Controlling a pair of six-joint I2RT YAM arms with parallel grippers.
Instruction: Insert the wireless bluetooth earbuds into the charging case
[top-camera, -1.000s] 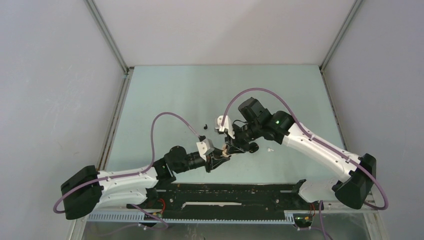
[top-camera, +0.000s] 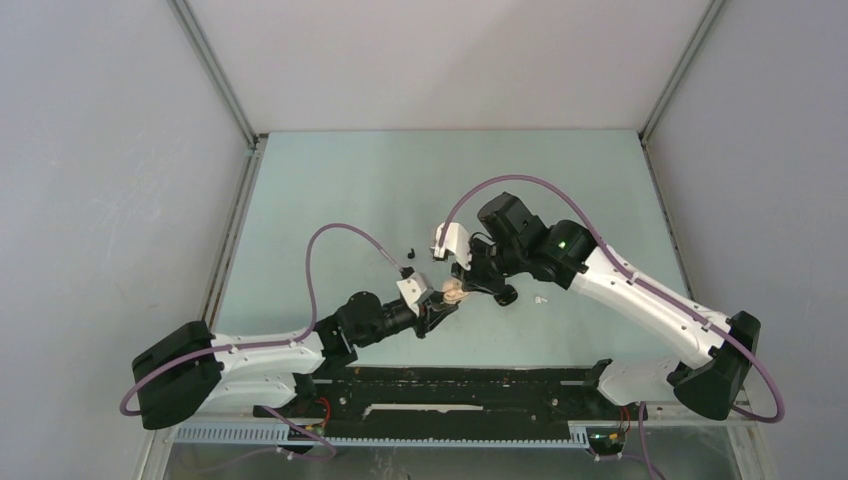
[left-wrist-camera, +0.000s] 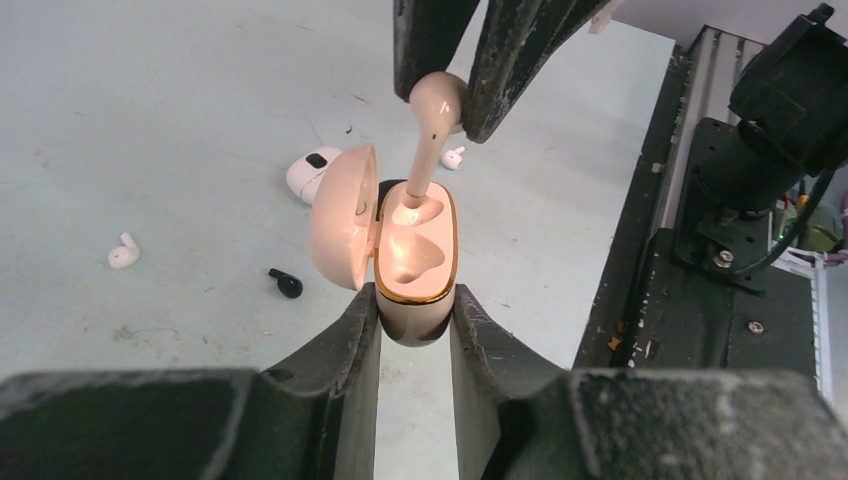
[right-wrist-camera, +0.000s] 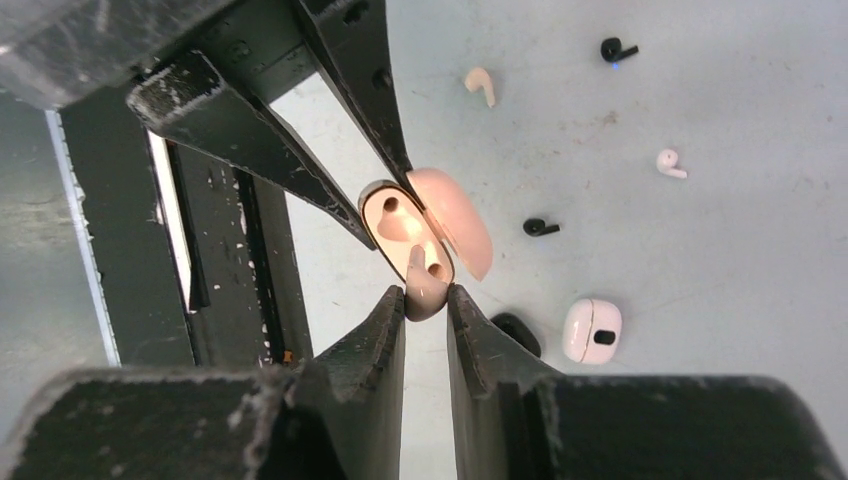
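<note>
The peach charging case (left-wrist-camera: 415, 255) is upright with its lid (left-wrist-camera: 342, 220) swung open, and my left gripper is shut on its lower body. Above it a peach earbud (left-wrist-camera: 437, 105) points stem down, its stem end at the well farther from my left gripper. Fingers of my right gripper touch both sides of the earbud's head. The nearer well is empty. Another peach earbud (right-wrist-camera: 479, 82) lies on the table in the right wrist view. From above, the case shows between both grippers.
On the table lie a white case (right-wrist-camera: 592, 330), a black case (right-wrist-camera: 517, 333), black earbuds (right-wrist-camera: 540, 228) and white earbuds (right-wrist-camera: 668, 162). The two arms meet closely over the table's front middle. The back of the table (top-camera: 450, 165) is clear.
My left gripper has shifted slightly and the peach case shows more clearly between the grippers from above. The right arm has moved only a little.
</note>
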